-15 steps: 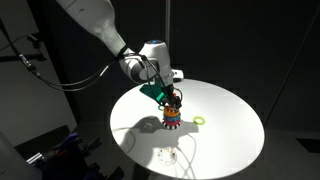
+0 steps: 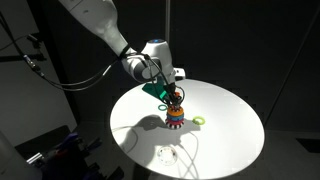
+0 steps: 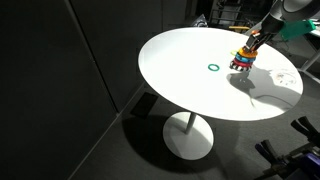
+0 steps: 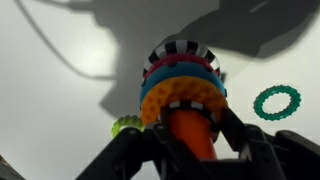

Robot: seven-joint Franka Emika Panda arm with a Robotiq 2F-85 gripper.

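Observation:
A stacking-ring toy stands on the table, a tower of colored rings (image 2: 175, 115) in exterior view 1. The same ring stack (image 3: 242, 60) shows at the right in exterior view 2. From above, in the wrist view, its orange ring (image 4: 182, 95), blue ring and black-and-white base show beneath a red-orange top piece (image 4: 192, 132). My gripper is right over the stack, its dark fingers parted on either side of that top piece. Whether they touch it cannot be made out.
A green ring (image 4: 126, 124) and a teal ring (image 4: 277, 102) lie loose on the white table (image 2: 225, 140), on opposite sides of the stack. A small pale ring-shaped item (image 2: 166, 155) lies near the front edge. Much of the tabletop is clear.
The gripper and the ring stack are slightly farther right in exterior view 1 than about a second ago. The loose green ring has stayed in place.

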